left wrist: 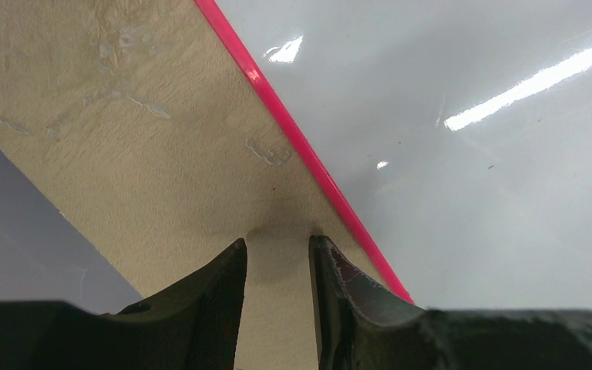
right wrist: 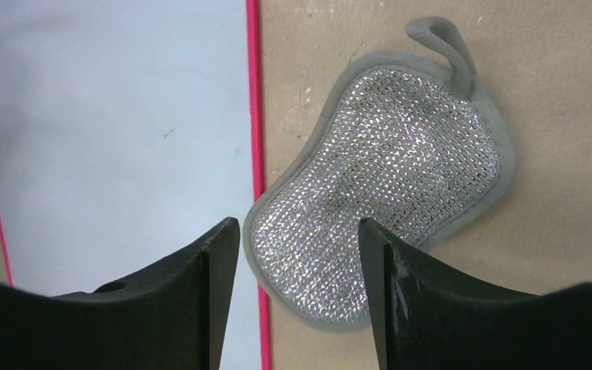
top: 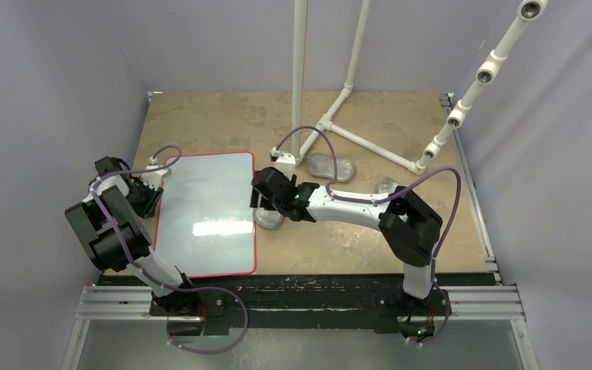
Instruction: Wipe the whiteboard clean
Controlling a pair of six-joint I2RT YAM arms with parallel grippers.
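Observation:
The whiteboard (top: 208, 200) with its red rim lies flat on the table, its surface looking mostly clean with a few small specks. A silvery grey-edged pad (right wrist: 378, 162) with a loop lies at its right side, the lower left end overlapping the red rim (right wrist: 257, 131). Over that pad, my right gripper has its fingers apart, and nothing appears clamped between them. At the board's left edge, my left gripper is open and empty above bare table, just outside the rim.
Another silvery pad (top: 331, 167) rests near the white pipe stand (top: 325, 123) at the back. A further pad (top: 388, 185) is partly hidden behind the right arm. Bare table (top: 339, 250) shows in front of the right arm.

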